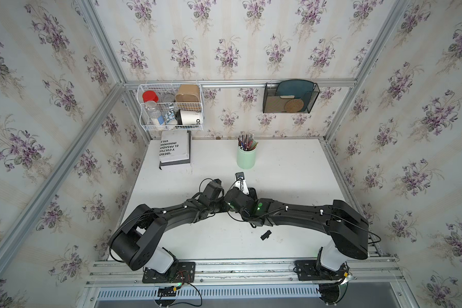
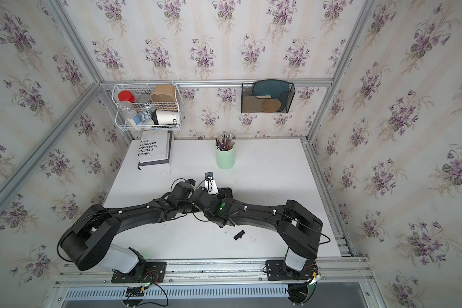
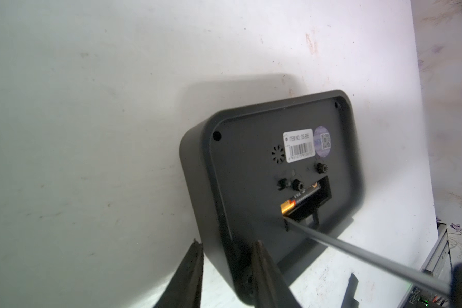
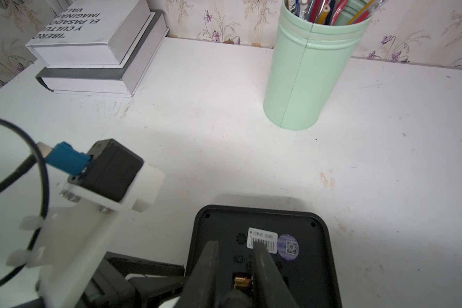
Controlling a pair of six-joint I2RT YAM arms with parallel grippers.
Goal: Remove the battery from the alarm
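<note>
The black alarm point(image 3: 251, 205) point(image 4: 302, 231) lies back-up on the table, its battery compartment uncovered. A battery point(image 3: 300, 199) point(image 4: 241, 281) sits in it. A thin grey rod point(image 3: 354, 249) reaches into the compartment at the battery's orange end; my right gripper is over the alarm, shut on what appears to be that rod, mostly hidden in its own view. My left gripper is part open at the alarm's near side end; whether it grips the case is unclear.
A small black cover point(image 1: 266, 234) lies toward the front right. A green pen cup point(image 1: 246, 158) and stacked books point(image 1: 174, 146) stand at the back. A wire basket point(image 1: 169, 105) and mesh holder point(image 1: 290, 102) hang on the wall. The table's right is otherwise clear.
</note>
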